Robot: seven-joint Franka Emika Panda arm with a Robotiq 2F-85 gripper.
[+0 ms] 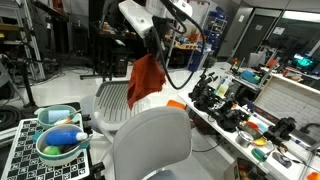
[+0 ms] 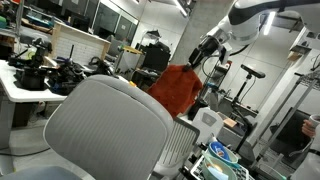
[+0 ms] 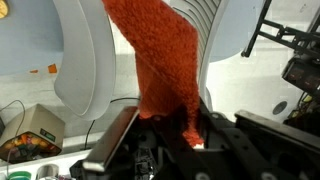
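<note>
A red-orange cloth (image 1: 146,79) hangs from my gripper (image 1: 154,48), which is shut on its upper end. In exterior view 2 the same cloth (image 2: 177,91) dangles behind the grey chair back, below the gripper (image 2: 191,65). The wrist view has the cloth (image 3: 165,60) running up from between the dark fingers. Below and around it are a grey chair (image 1: 152,143) in front and a second, slatted chair (image 1: 116,101) behind. From these views I cannot tell whether the cloth touches either chair.
A basin (image 1: 62,145) with bowls and a blue item sits at the left on a dark rack. Along the right, a long white table (image 1: 265,120) carries black devices and clutter. Bare floor (image 1: 205,155) shows between the front chair and that table.
</note>
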